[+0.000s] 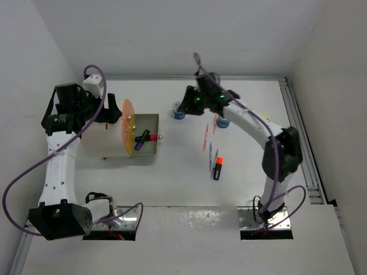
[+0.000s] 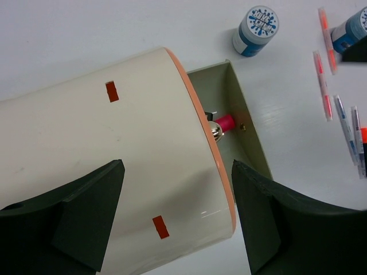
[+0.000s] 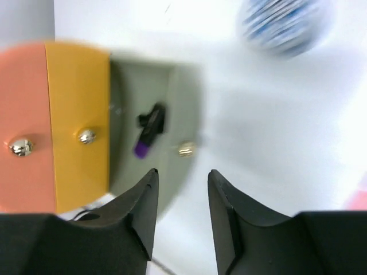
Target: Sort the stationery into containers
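My left gripper (image 1: 110,112) hangs open over the white cylindrical body (image 2: 114,149) of the container. Its open green compartment (image 1: 150,121) holds a purple-capped black marker (image 1: 141,140) and a pink marker (image 1: 155,137). My right gripper (image 1: 189,101), blurred by motion, is above the table right of the compartment; nothing shows between its fingers, and their gap is small in the right wrist view. On the table lie red pens (image 1: 206,137), blue pens (image 1: 210,162) and an orange-capped black highlighter (image 1: 218,168).
Two blue jars (image 1: 178,112) (image 1: 223,123) stand at the back and right of centre. A yellow item at the right is blurred behind the right arm. The front-centre table is clear; grey walls enclose the sides and back.
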